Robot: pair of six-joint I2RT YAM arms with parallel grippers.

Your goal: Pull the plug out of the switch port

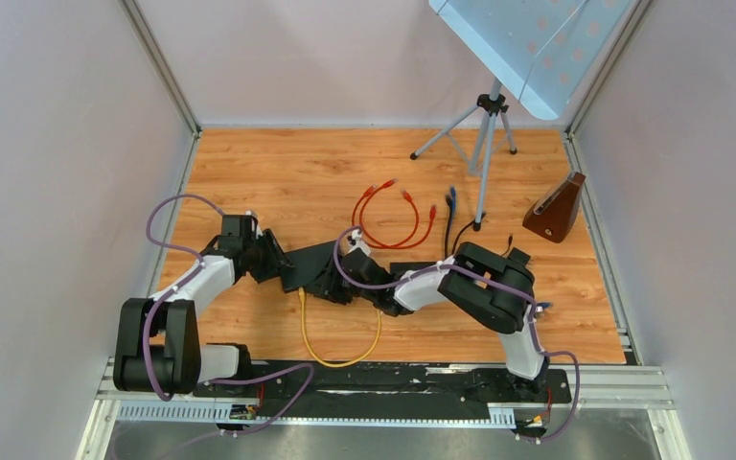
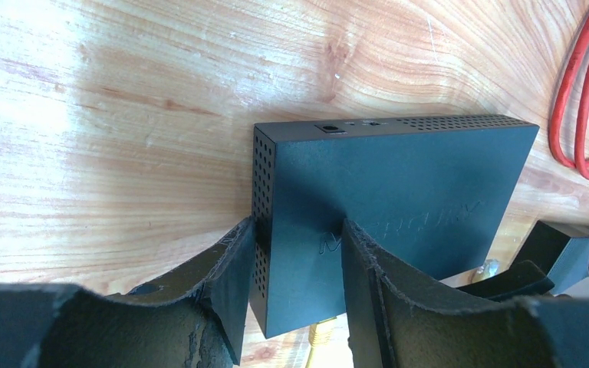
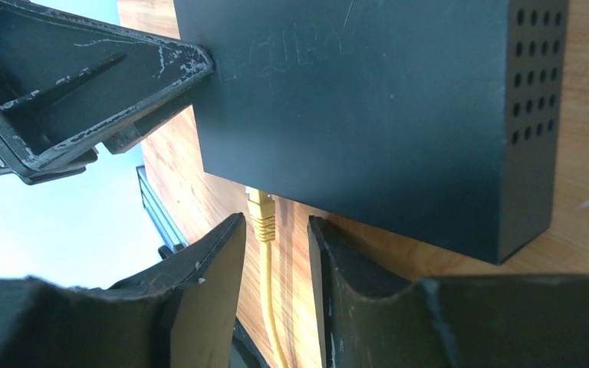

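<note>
A dark switch box (image 2: 414,192) lies on the wooden table, also seen in the top view (image 1: 302,264). My left gripper is shut on the box's left end. A yellow plug (image 3: 262,215) sits at the box's near side, its cable (image 1: 335,362) looping toward the table's front edge. My right gripper stands open at that side, the yellow plug between and just beyond its fingertips, apparently untouched.
Red cables (image 1: 412,216) and dark cables (image 1: 448,216) lie behind and to the right. A tripod (image 1: 487,144) and a wooden wedge-shaped object (image 1: 551,206) stand at the right. The back left of the table is clear.
</note>
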